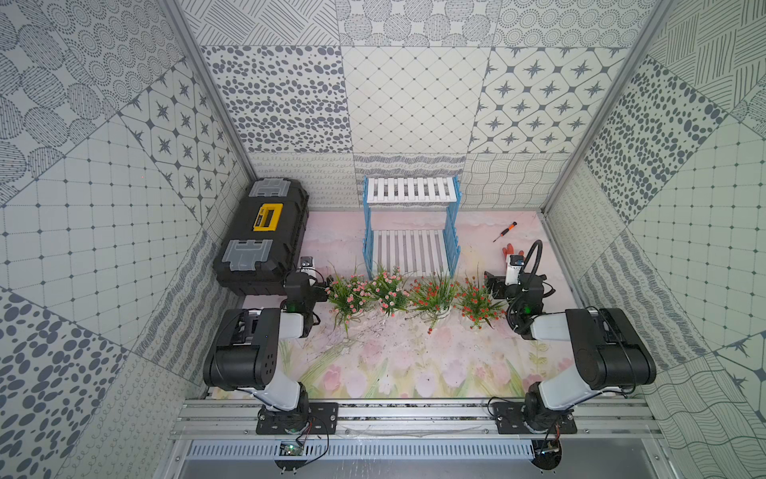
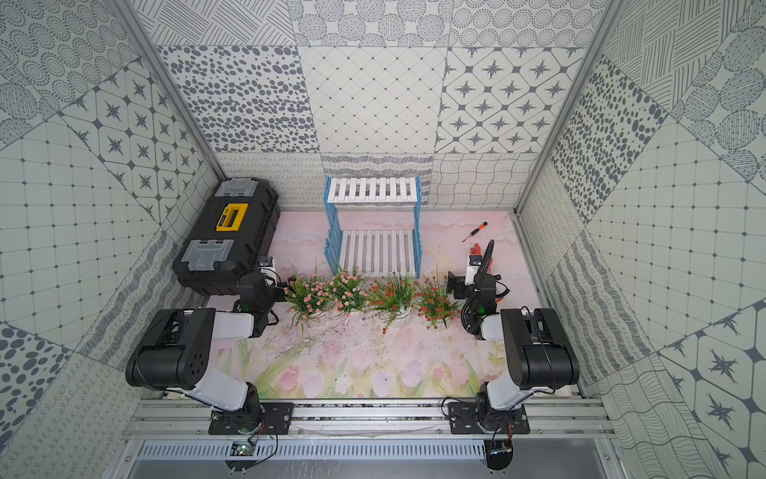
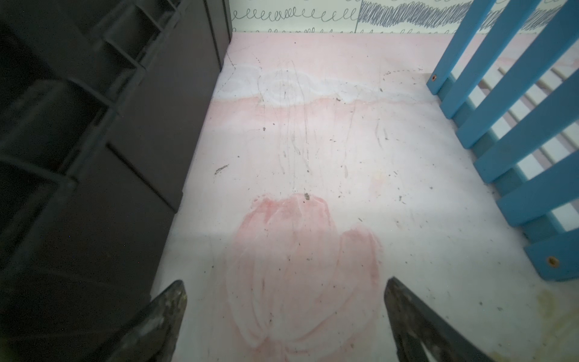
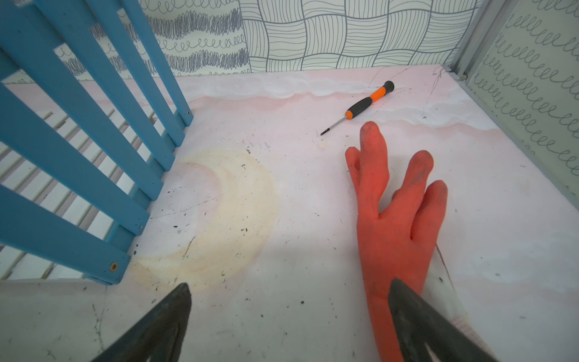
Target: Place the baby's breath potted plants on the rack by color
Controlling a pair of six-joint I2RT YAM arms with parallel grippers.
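Side by side in front of the rack (image 1: 411, 190) stand the potted plants: two with pink flowers, the outer pink plant (image 1: 348, 297) and the inner pink plant (image 1: 388, 290), then two with red flowers, the inner red plant (image 1: 431, 297) and the outer red plant (image 1: 479, 304). Both white-slatted shelves of the blue-sided rack are bare. Left of the row, my left gripper is open over bare table. To the right of the row, my right gripper is open too, its right finger (image 4: 419, 325) overlapping the orange glove in view. No plant shows in either wrist view.
A black toolbox (image 1: 257, 239) stands close beside the left arm. The orange glove (image 4: 392, 241) and a screwdriver (image 4: 362, 107) lie right of the rack. Table space in front of the plants is clear.
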